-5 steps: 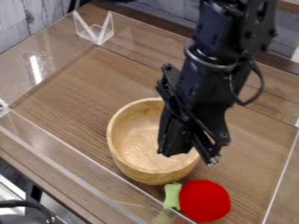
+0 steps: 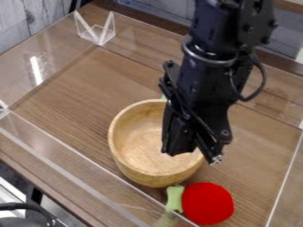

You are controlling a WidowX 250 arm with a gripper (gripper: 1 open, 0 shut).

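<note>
A large black robot gripper [image 2: 190, 133] fills the upper middle and right of the camera view, angled down over a pale wooden bowl [image 2: 136, 146]; its fingertips are dark and overlap the bowl's right part, so whether they are open or shut is hard to tell. At the bottom right lie a red round object [image 2: 208, 203] and a green piece [image 2: 176, 197] beside it, just in front of the bowl.
A wooden table surface [image 2: 71, 106] has free room at left and back. A small clear or white wire-like item [image 2: 97, 28] stands at the back left. Part of something green shows behind the gripper.
The gripper has shifted slightly over the bowl. The bowl and red object have not visibly moved.
</note>
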